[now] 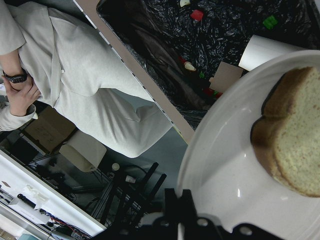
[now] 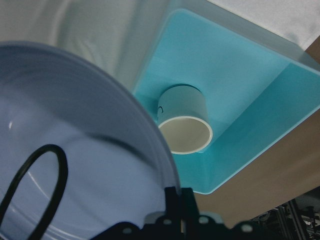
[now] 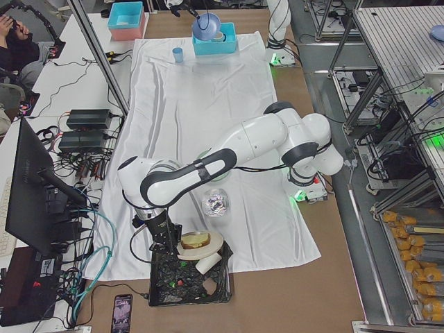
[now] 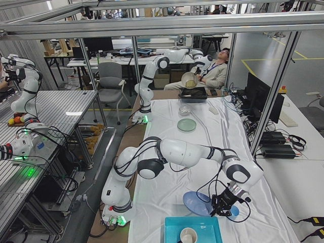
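A white plate (image 1: 215, 150) with a slice of bread (image 1: 292, 130) on it is held at its rim by my left gripper, shut on it, over the back edge of a black bin lined with plastic (image 3: 191, 288) holding a white cup (image 1: 265, 52) and scraps. At the far end, my right gripper is shut on the rim of a blue plate (image 2: 100, 180), beside and partly over a cyan tub (image 2: 255, 115) with a white mug (image 2: 182, 112) inside.
A green plate (image 4: 186, 124), a foil dish (image 3: 215, 202) and a small blue cup (image 3: 177, 55) stand on the white cloth. The cloth's middle is mostly clear. A seated person (image 4: 212, 76) is beyond the bin's end of the table.
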